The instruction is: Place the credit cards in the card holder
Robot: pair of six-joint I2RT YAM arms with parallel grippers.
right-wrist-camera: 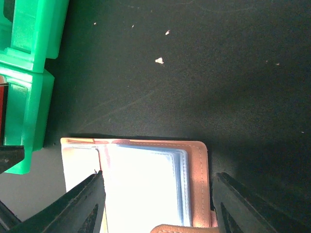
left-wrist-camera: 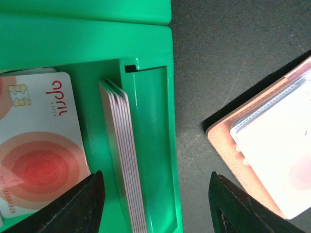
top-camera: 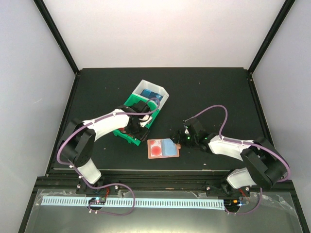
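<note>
In the left wrist view a stack of cards [left-wrist-camera: 125,155] stands on edge against the side wall of a green bin [left-wrist-camera: 172,145], and another card [left-wrist-camera: 41,141] with red circles lies in the same bin. Over that bin, my left gripper is open, one finger on each side of the wall, with nothing gripped. The brown card holder [top-camera: 163,157] lies opened flat on the table; a red-circled card [top-camera: 156,147] is in its left half and the clear sleeve [right-wrist-camera: 141,189] is on the right. My right gripper stands open above the holder's right half.
A white bin [top-camera: 164,91] with blue cards [top-camera: 152,95] adjoins the green bin at the back. The dark table [top-camera: 209,90] is free at the back right. Both arms come close beside the holder.
</note>
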